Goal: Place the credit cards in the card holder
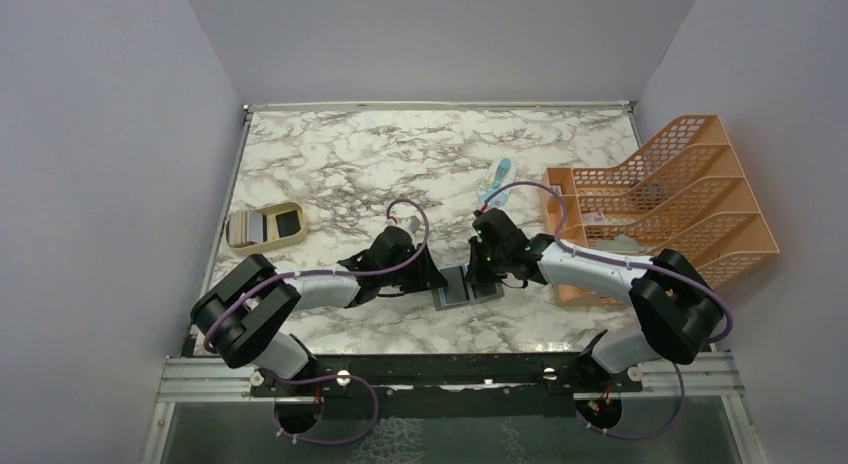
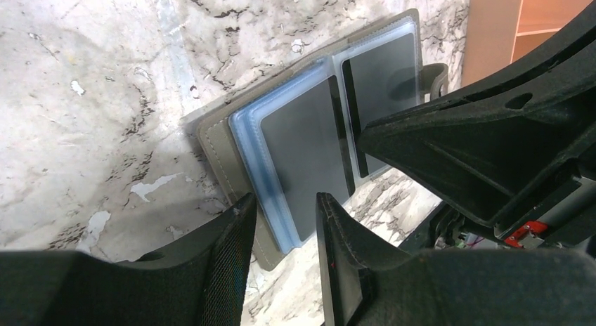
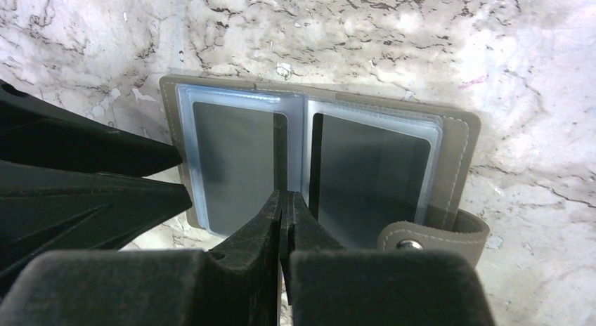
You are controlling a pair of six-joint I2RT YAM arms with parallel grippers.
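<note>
The card holder [image 1: 453, 301] lies open and flat near the table's front middle. Its grey-brown cover carries two clear sleeves, left [image 3: 188, 112] and right [image 3: 434, 154]. Inside each shows a dark grey, black-striped panel that looks like a card: one on the left [image 3: 235, 157], one on the right [image 3: 376, 171]. At the holder's left edge, my left gripper is part open, nothing between its fingers. My right gripper is shut over the middle fold, with nothing visible between its fingertips; whether it touches cannot be told. More cards [image 1: 257, 227] stand in a beige tray [image 1: 280, 246] at far left.
An orange rack [image 1: 655, 199] with several compartments takes up the right side. A small pale item with a blue shape [image 1: 497, 181] lies behind the right arm. Most of the table's back is bare.
</note>
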